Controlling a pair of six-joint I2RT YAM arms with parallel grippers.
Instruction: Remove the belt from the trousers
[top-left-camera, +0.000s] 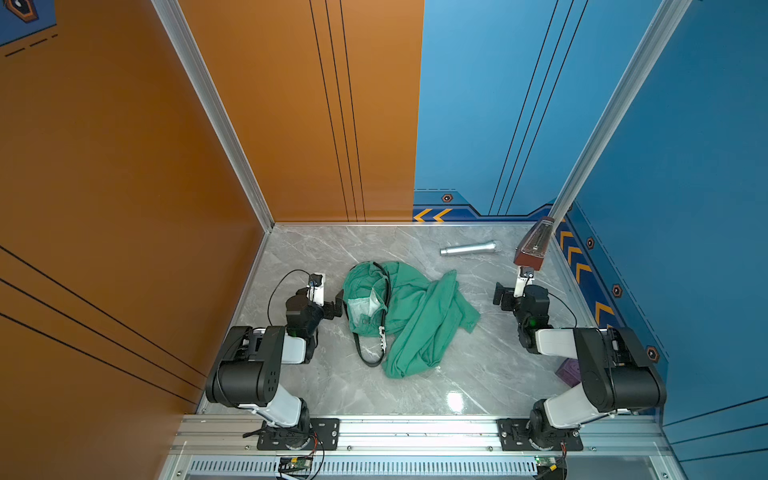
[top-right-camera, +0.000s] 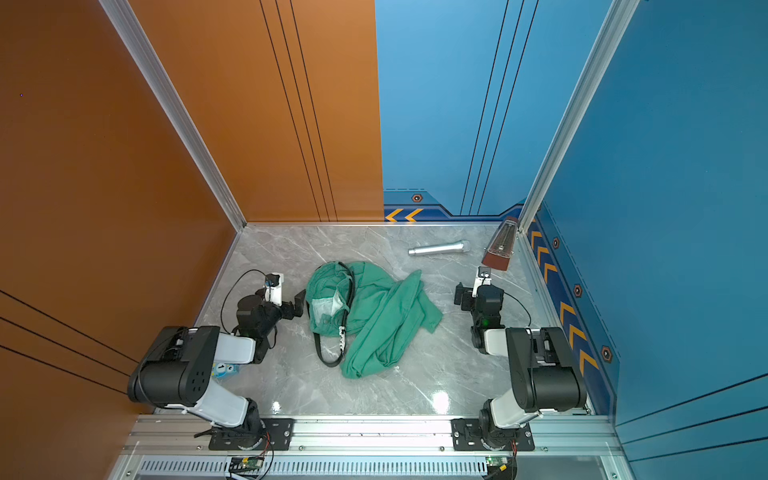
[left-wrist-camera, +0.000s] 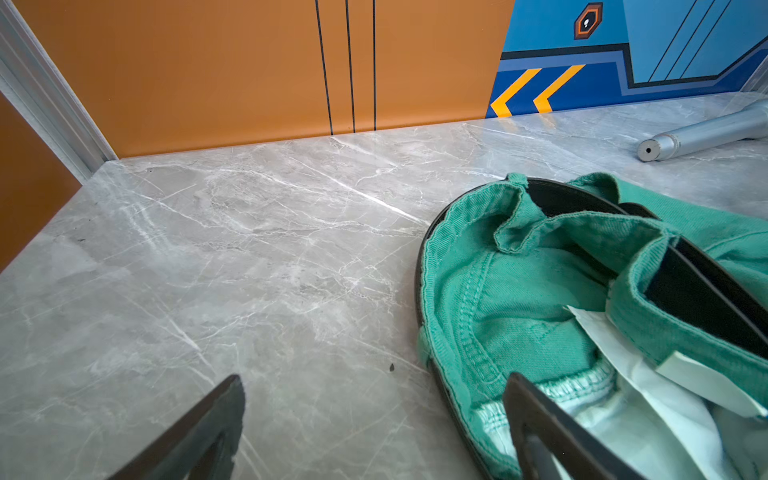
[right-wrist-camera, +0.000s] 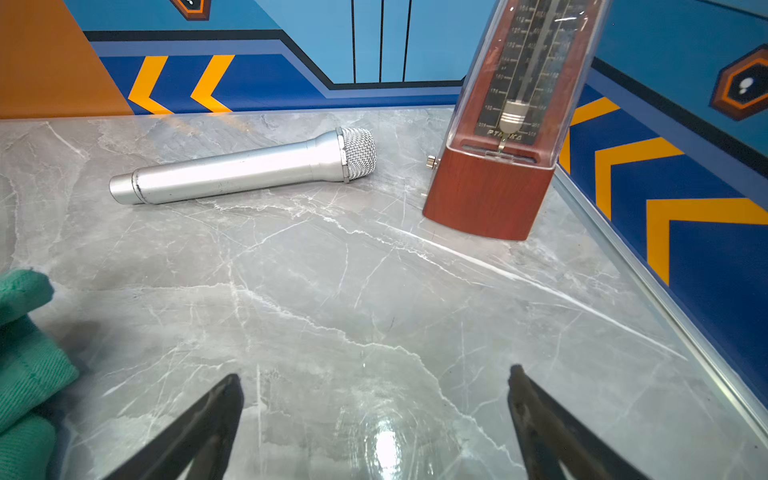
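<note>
Green trousers (top-left-camera: 420, 328) lie bunched on the marble floor in the middle, waistband to the left. A black belt (top-right-camera: 331, 358) runs along the waistband, with a loop hanging toward the front. In the left wrist view its dark strap (left-wrist-camera: 704, 292) shows beside the green cloth and white pocket lining. My left gripper stands open just left of the waistband, nothing held. My right gripper is open over bare floor, right of the trousers, holding nothing.
A silver microphone (right-wrist-camera: 240, 169) lies at the back right, beside a wooden metronome (right-wrist-camera: 488, 196) near the right wall. A purple object (top-left-camera: 568, 369) is partly hidden by the right arm. Bare floor shows left, behind and in front of the trousers.
</note>
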